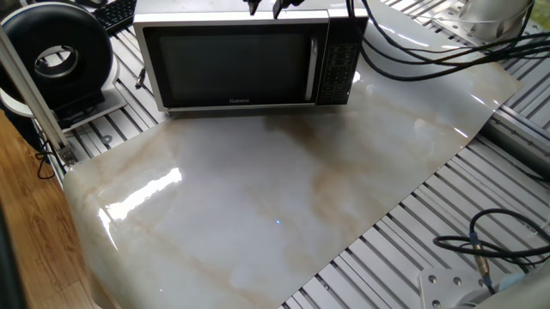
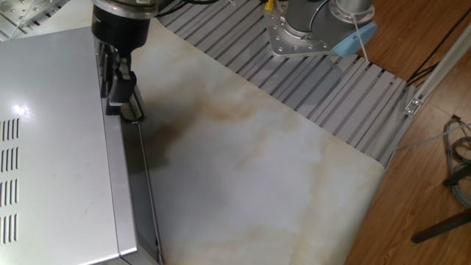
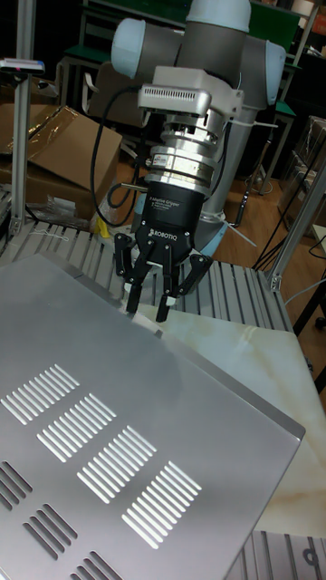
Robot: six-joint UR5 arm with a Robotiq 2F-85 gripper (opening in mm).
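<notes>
A silver microwave [image 1: 245,60] with a dark glass door stands on the marbled sheet, its door shut. The upright door handle [image 1: 312,69] is at the right of the door, beside the keypad [image 1: 341,72]. My black gripper [image 3: 148,307] points downward close to the microwave's top front edge, its two fingers visibly apart. Only the fingertips [image 1: 278,9] of it enter the first view, at the top border. Seen from the side, the gripper [image 2: 116,107] is close to the upper end of the handle [image 2: 135,110]; whether it touches cannot be told. No held object is apparent.
The marbled sheet [image 1: 232,206] before the microwave is bare. Black cables [image 1: 430,60] hang at its right. A black ring-shaped device [image 1: 56,60] stands left. Slatted metal table [image 1: 404,249] borders the sheet, with a coiled cable [image 1: 494,245] on it.
</notes>
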